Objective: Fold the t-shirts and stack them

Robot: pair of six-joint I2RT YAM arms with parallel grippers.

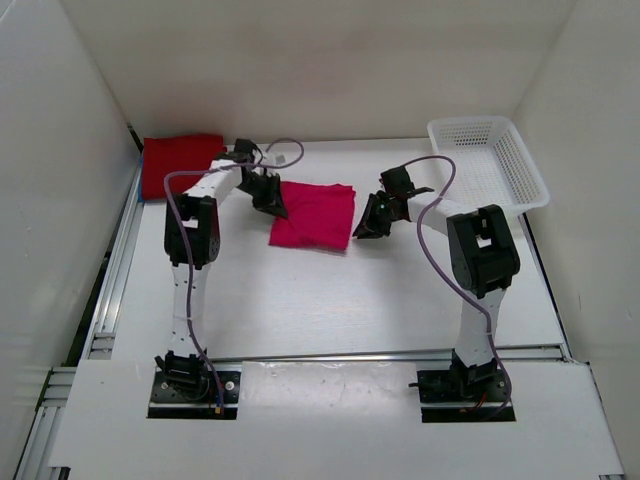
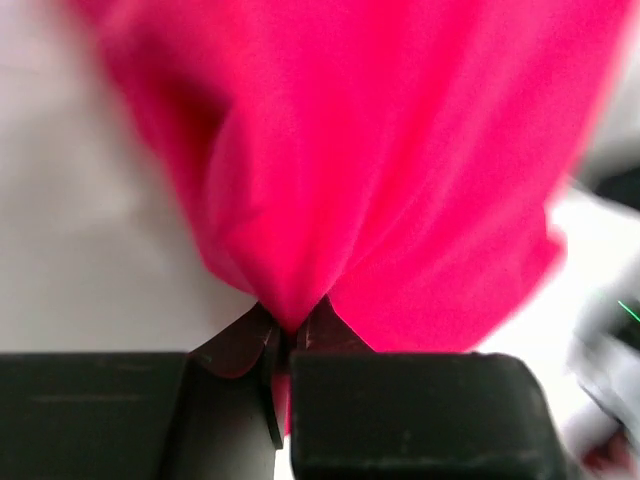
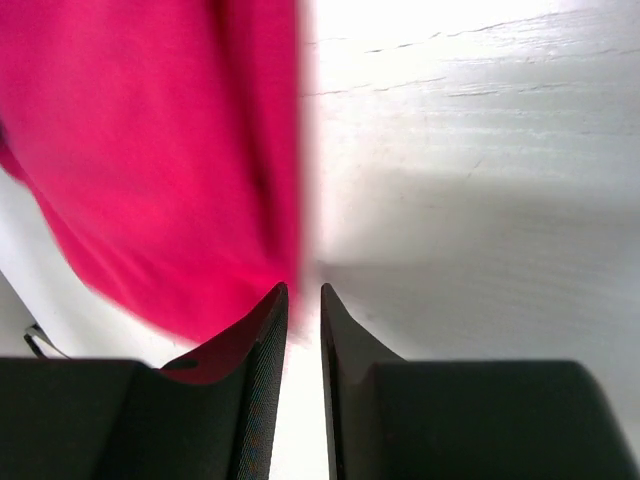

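A pink folded t-shirt [image 1: 312, 217] lies mid-table. My left gripper [image 1: 273, 210] is shut on its left edge; in the left wrist view the cloth [image 2: 390, 170] is gathered between the fingertips. My right gripper [image 1: 363, 231] is just past the shirt's right edge, low by the table, part open with a narrow gap between its fingertips, beside the cloth [image 3: 150, 170] in the right wrist view; I see nothing held in it. A red folded stack [image 1: 180, 150] sits at the back left.
A white plastic basket [image 1: 450, 132] stands at the back right, behind the right arm. The front middle of the table [image 1: 330, 310] is clear.
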